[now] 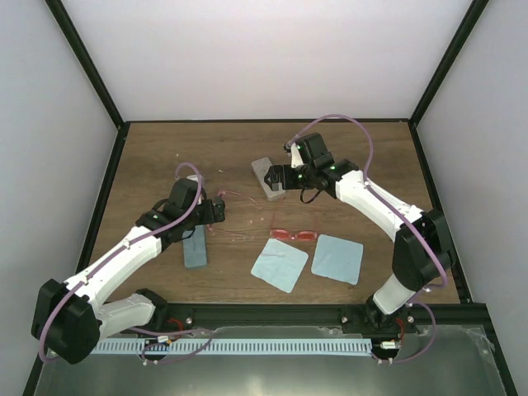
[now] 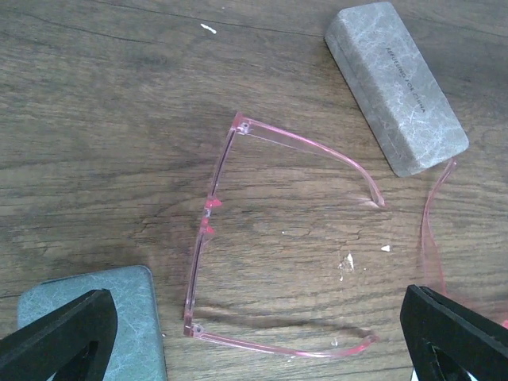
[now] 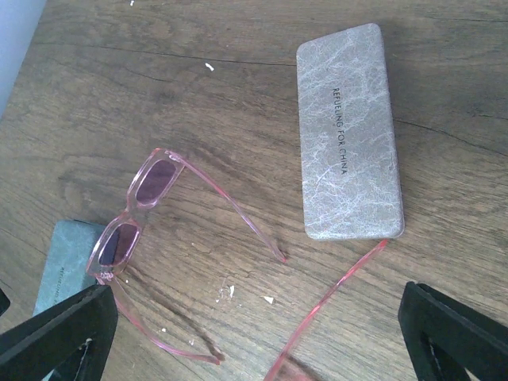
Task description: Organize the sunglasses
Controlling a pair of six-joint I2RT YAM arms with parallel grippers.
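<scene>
My left gripper hangs open over pink sunglasses (image 2: pixel 205 230) with arms unfolded, seen nearly edge-on in the left wrist view. My right gripper, also open, is above the same area; its view shows those glasses' tinted lenses (image 3: pixel 154 181). A grey case (image 3: pixel 349 135) lies behind a second, red pair (image 1: pixel 293 234), whose temple (image 3: pixel 333 290) reaches toward it. A blue-grey case (image 2: pixel 95 317) lies left of the first pair, partly under the left arm in the top view.
Two light blue cloths (image 1: pixel 279 266) (image 1: pixel 337 260) lie along the front of the wooden table (image 1: pixel 388 148), one centre, one right. The back of the table is mostly clear around the arms.
</scene>
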